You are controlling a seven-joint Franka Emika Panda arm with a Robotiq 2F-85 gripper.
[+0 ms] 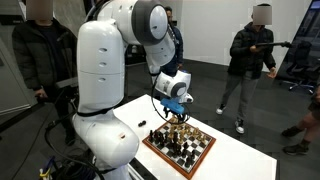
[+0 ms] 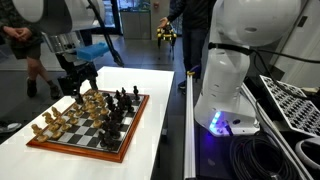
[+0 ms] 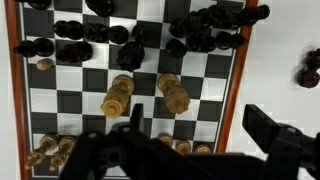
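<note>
The chessboard [image 2: 65,150] with its brown wooden frame lies on the white table. Above its light-piece side hangs my gripper [image 1: 174,114], pointing down. In the wrist view the gripper is open, its dark fingers spread wide and nothing held between them. Two light pieces, one on the left [image 3: 117,97] and one on the right [image 3: 173,93], stand near mid-board, just ahead of the fingers. Dark pieces [image 3: 205,30] crowd the top of that view, while more light pieces [image 3: 62,150] show along the bottom, partly covered by the gripper.
A couple of dark pieces [image 1: 297,148] sit off the board on the table to the left; they also show at the wrist view's right edge [image 3: 308,72]. A person [image 1: 250,60] stands behind the table. Mostly bare tabletop [image 1: 235,155] surrounds the board, with a few dark pieces lying on it.
</note>
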